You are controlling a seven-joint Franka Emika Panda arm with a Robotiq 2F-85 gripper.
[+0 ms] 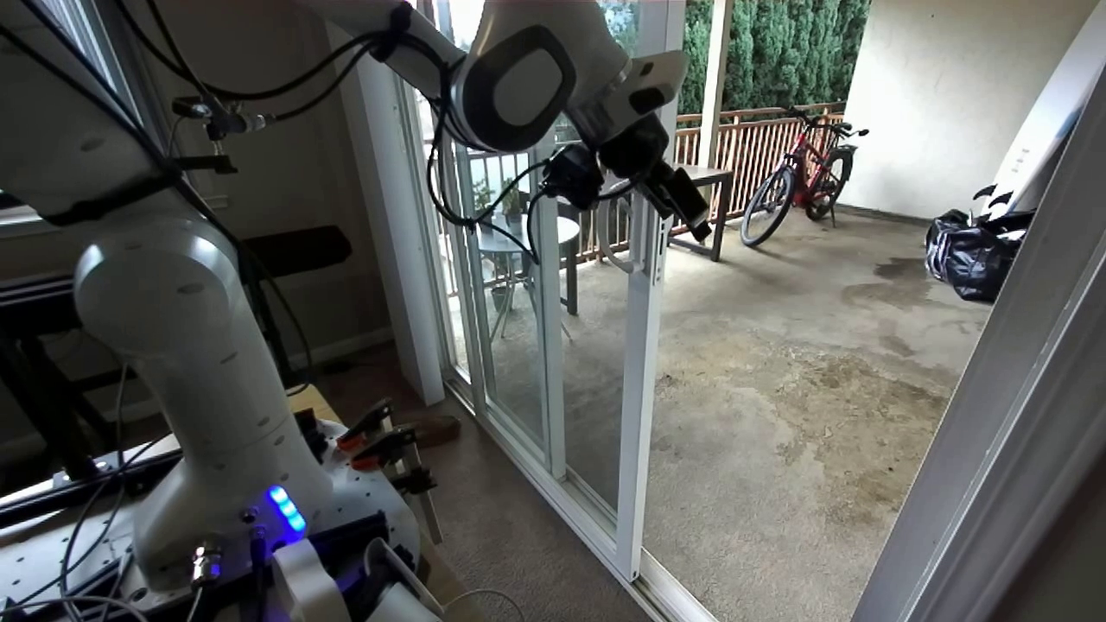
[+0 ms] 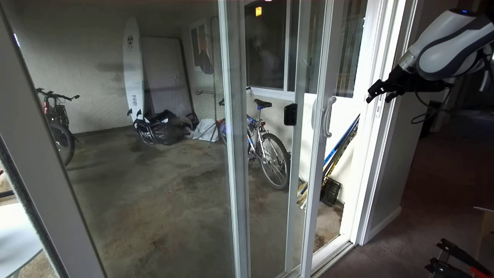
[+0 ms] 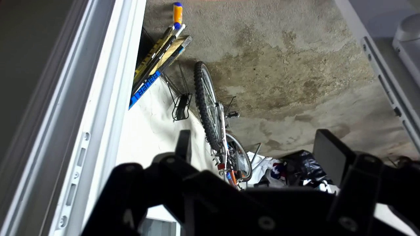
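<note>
A glass sliding door (image 1: pixel 638 415) stands partly open, with a gap to the patio on its right in exterior view 1. Its pale loop handle (image 1: pixel 612 237) is partly hidden by my arm there; in exterior view 2 the handle (image 2: pixel 329 118) shows whole. My gripper is open, its fingers (image 3: pixel 332 155) wide apart with nothing between them. Seen in exterior view 2, the gripper (image 2: pixel 381 96) is to the right of the handle and apart from it, in front of the door jamb (image 2: pixel 370 185). The door's edge (image 3: pixel 388 88) is at the right of the wrist view.
Through the doorway are a bike (image 3: pixel 208 106), hockey sticks (image 3: pixel 155 67) against the wall and a black bag (image 3: pixel 305 167). The white jamb (image 3: pixel 98 118) runs along the wrist view's left. Clamps (image 1: pixel 389 451) sit on the robot's base. Patio floor by the opening is clear.
</note>
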